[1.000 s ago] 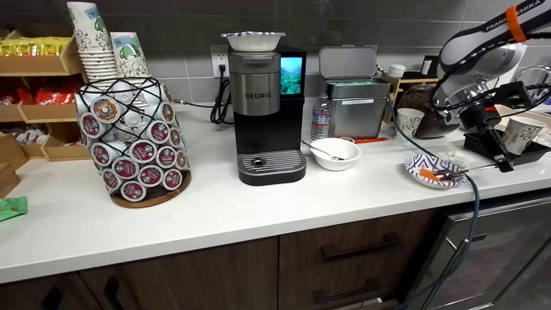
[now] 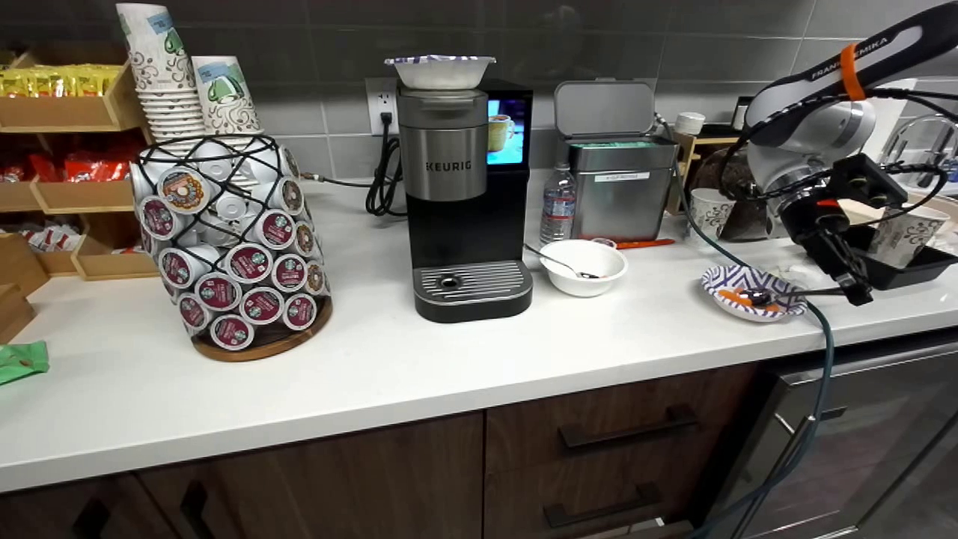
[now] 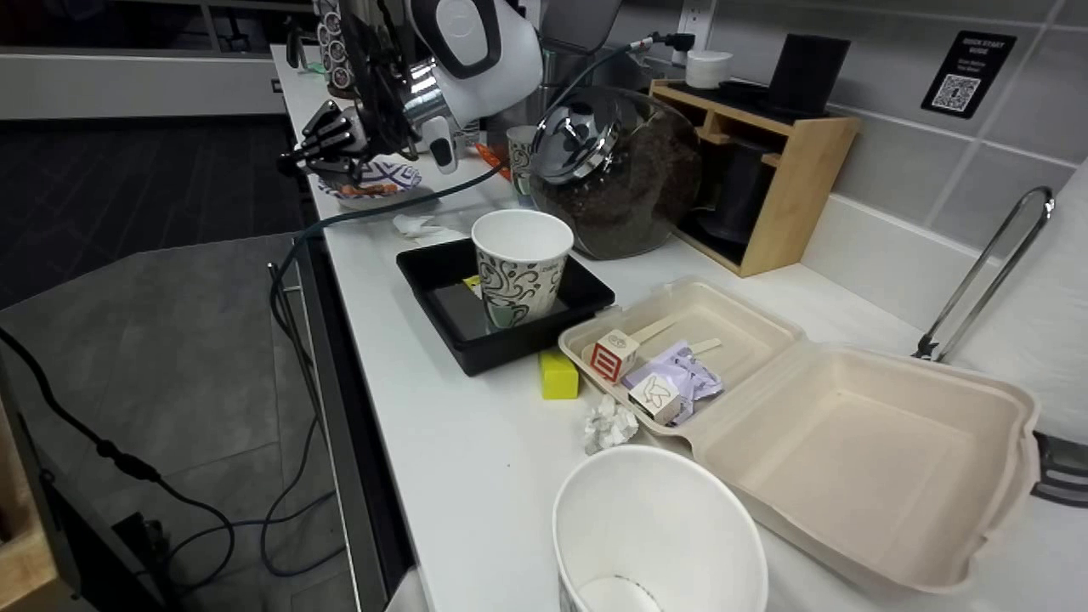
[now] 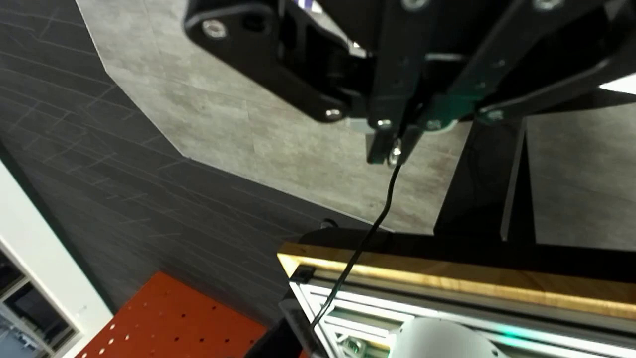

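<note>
A patterned paper bowl point(image 2: 732, 304) with orange pieces in it sits near the counter's front edge, on the right in exterior view 1. A slim metal utensil point(image 2: 813, 292) reaches from over this bowl to my gripper point(image 2: 855, 292), which is shut on the handle. Its head looks like a spoon and shows dark over the bowl; whether it touches the food I cannot tell. In the wrist view a shiny handle end sits pinched between the fingertips. Exterior view 2 has the gripper point(image 3: 291, 163) beside the bowl point(image 3: 382, 175), with the utensil hidden there.
A hose point(image 2: 824, 377) drapes past the patterned bowl and over the counter edge. Toward the sink side stands a black tray point(image 3: 449, 306) with a paper cup point(image 3: 522, 255). A white bowl point(image 2: 585, 283) is left of the patterned bowl; the counter before the coffee maker point(image 2: 444, 171) is clear.
The arm and gripper have shifted left in exterior view 1, carrying the utensil along. Its head has moved left and slightly up over the bowl, which stays almost in place.
</note>
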